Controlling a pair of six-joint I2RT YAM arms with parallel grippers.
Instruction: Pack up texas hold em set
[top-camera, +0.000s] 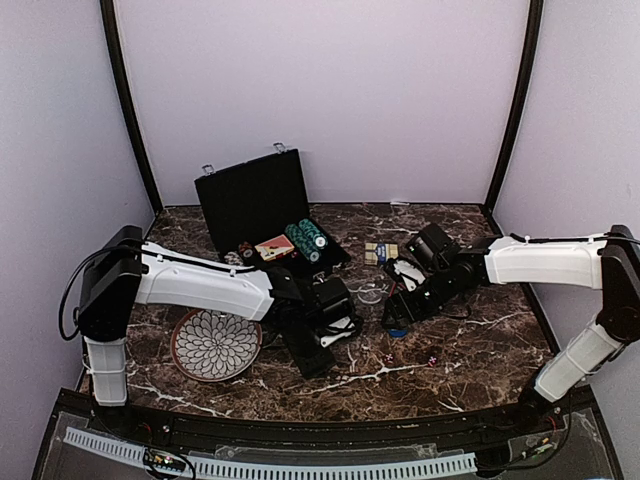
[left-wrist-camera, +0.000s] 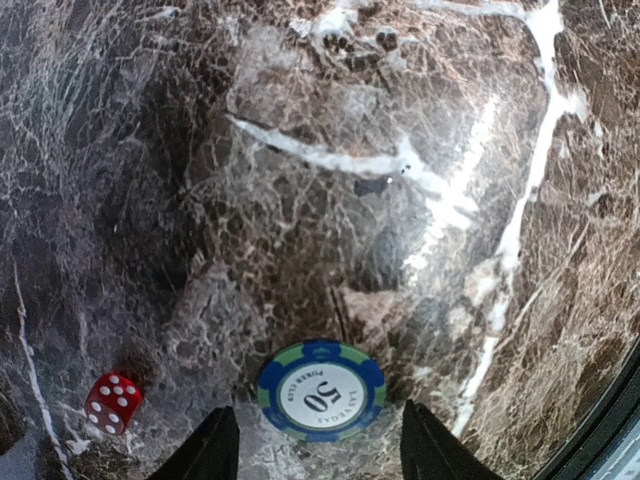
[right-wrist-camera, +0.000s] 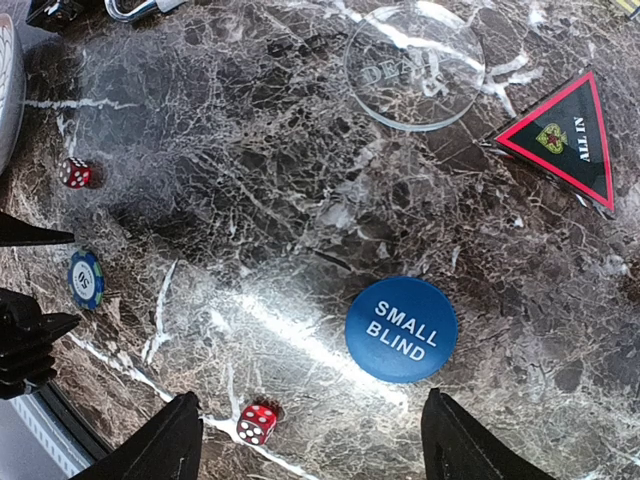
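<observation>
In the left wrist view a blue-green 50 poker chip (left-wrist-camera: 322, 391) lies flat on the table, ahead of and between the open fingers of my left gripper; nothing is held. A red die (left-wrist-camera: 113, 403) rests beside that chip. My right gripper is open and empty over the table, with the blue Small Blind button (right-wrist-camera: 401, 329) lying beyond its fingertips. Another red die (right-wrist-camera: 257, 424) sits near its left finger. Farther off are the clear Dealer disc (right-wrist-camera: 414, 66) and the triangular All In marker (right-wrist-camera: 566, 140). The open black case (top-camera: 254, 200) holds chip stacks (top-camera: 305, 241).
A white patterned plate (top-camera: 216, 345) stands at the left, partly under my left arm. Yellow-and-blue card boxes (top-camera: 381, 253) lie behind my right gripper. Bare marble is free at the front right and back right.
</observation>
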